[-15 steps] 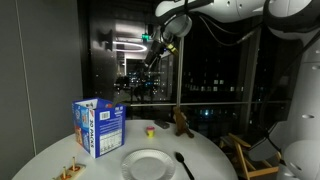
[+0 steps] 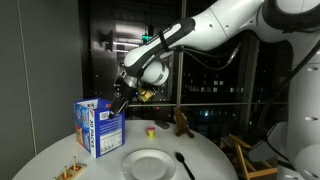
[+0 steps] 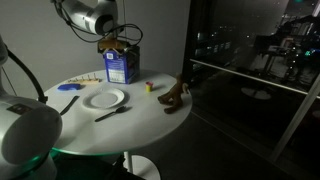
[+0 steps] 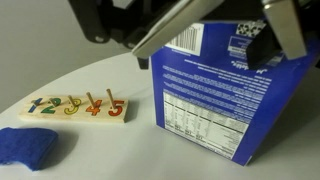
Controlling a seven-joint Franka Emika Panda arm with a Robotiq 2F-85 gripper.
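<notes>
A blue cardboard box (image 2: 100, 128) with white lettering stands upright at the back of the round white table; the wrist view shows its printed panel (image 4: 210, 95) with a barcode. My gripper (image 2: 121, 100) is at the box's upper right in exterior view 1, and at the top of the box (image 3: 120, 68) in exterior view 2. The wrist view has the two fingers of the gripper spread wide, with the box's upper part seen beyond and between them. Whether either finger touches the box cannot be told.
A wooden number board with pegs (image 4: 80, 106) and a blue item (image 4: 25, 146) lie beside the box. On the table are a white plate (image 2: 148, 164), a dark spoon (image 2: 184, 165), a small yellow-and-red object (image 2: 150, 132) and a brown figure (image 3: 175, 95).
My arm has come down and to the left from high above the table, bringing the gripper to the top of the box. The box and tableware have not visibly moved.
</notes>
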